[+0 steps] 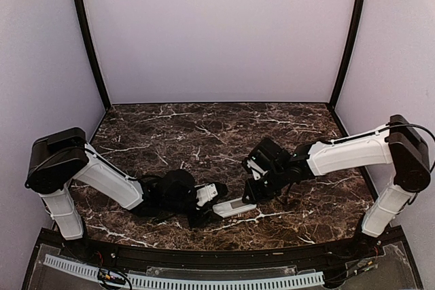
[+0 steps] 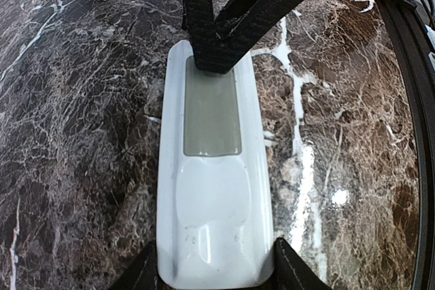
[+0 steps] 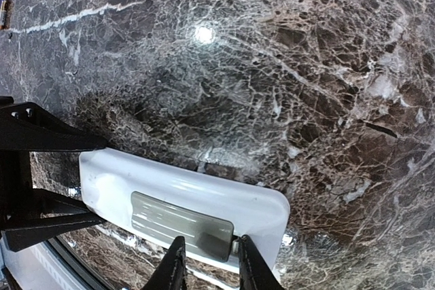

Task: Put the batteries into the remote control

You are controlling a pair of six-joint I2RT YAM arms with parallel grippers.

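The white remote control [image 2: 214, 202] lies with its grey rectangular panel [image 2: 212, 117] facing up. At one end, the fingers of my left gripper press against both its sides; in the right wrist view this left gripper also shows around that end. Over the other end, my right gripper stands partly open, its tips at the panel's edge. No battery shows clearly between them; a small shiny spot there is too small to identify. One battery [image 3: 5, 8] lies at the upper left corner of the right wrist view.
The dark marbled table [image 1: 170, 123] is clear behind the arms. Its front rail [image 1: 204, 256] runs close in front of the remote. Both grippers crowd around the remote from opposite sides.
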